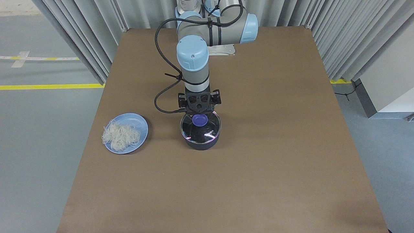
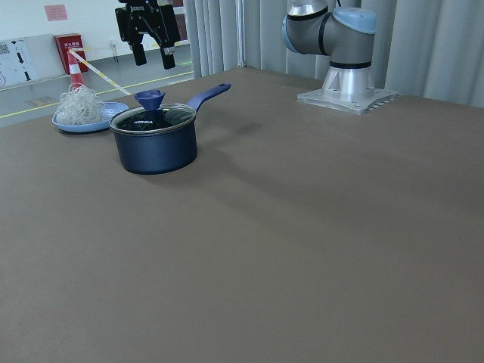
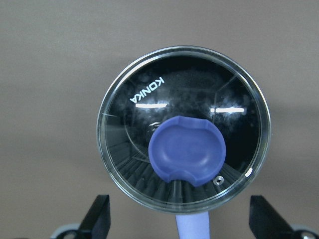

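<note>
A dark blue saucepan stands on the table with its glass lid on; the lid's blue knob is centred in the wrist view. My gripper hangs above the lid, open, its two fingers wide apart either side of the knob in the wrist view and apart from it. A light blue plate with white noodles lies to the left of the pan in the front view. The pan's handle points back toward the arm's base.
The brown table is clear to the right of the pan and in front of it. The arm's base plate is at the back edge, with curtains behind it.
</note>
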